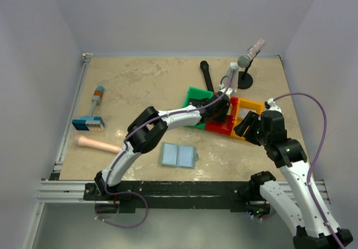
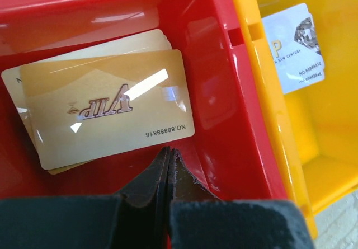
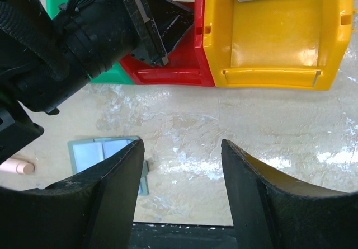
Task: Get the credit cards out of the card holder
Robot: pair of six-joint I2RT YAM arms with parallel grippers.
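Gold VIP cards (image 2: 106, 112) lie in a loose stack on the floor of the red bin (image 2: 240, 81). My left gripper is over that bin, just beside the stack's lower edge, its fingertips together and nothing visible between them. White cards lie in the yellow bin (image 3: 274, 42), also partly visible in the right wrist view. My right gripper is open and empty, its fingers apart over bare table near the yellow bin's front edge. On the table rests the card holder (image 1: 178, 155), lying open with two pale blue panels.
A green bin (image 1: 196, 94) adjoins the red one on the left. Behind the bins are a black microphone (image 1: 207, 75) and a black stand (image 1: 245, 80). A paintbrush (image 1: 92, 112) and a pinkish rod (image 1: 98, 144) lie at left. The left arm crosses above the table's middle.
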